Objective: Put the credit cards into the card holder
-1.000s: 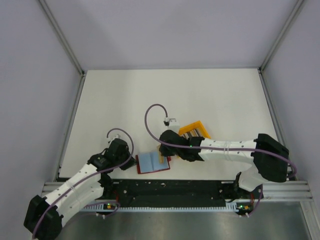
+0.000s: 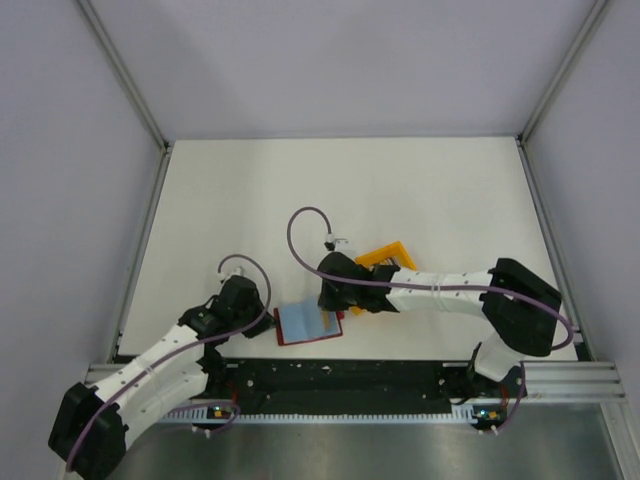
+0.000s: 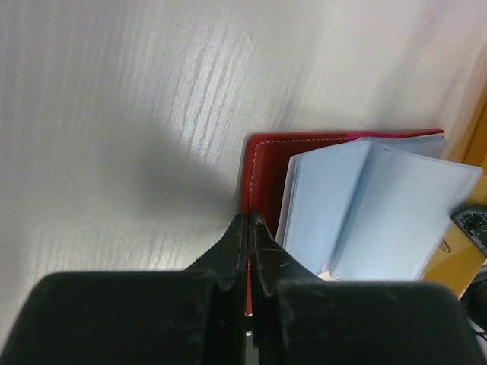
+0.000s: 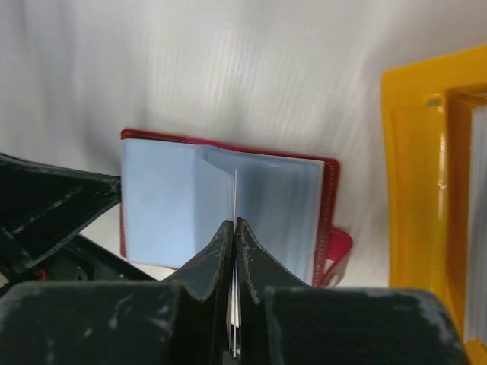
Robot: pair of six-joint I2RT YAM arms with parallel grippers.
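Note:
The open card holder (image 2: 300, 322), red-edged with pale clear sleeves, lies near the table's front edge. At its left border (image 3: 260, 179) my left gripper is shut, with the red edge between its fingertips. Over the sleeves (image 4: 278, 201) stands my right gripper, shut on a thin card (image 4: 235, 199) seen edge-on; from above, that card (image 2: 325, 318) shows as a narrow yellowish strip. Its lower edge meets the sleeve near the holder's middle fold. Whether it is inside a pocket, I cannot tell.
A yellow box (image 2: 400, 252) with several cards in slots stands right of the holder, partly covered by my right arm (image 2: 440, 292). Behind both arms the white table (image 2: 330, 180) is clear.
The holder and my left gripper have shifted slightly right. My right gripper moved down over the sleeves, carrying the card.

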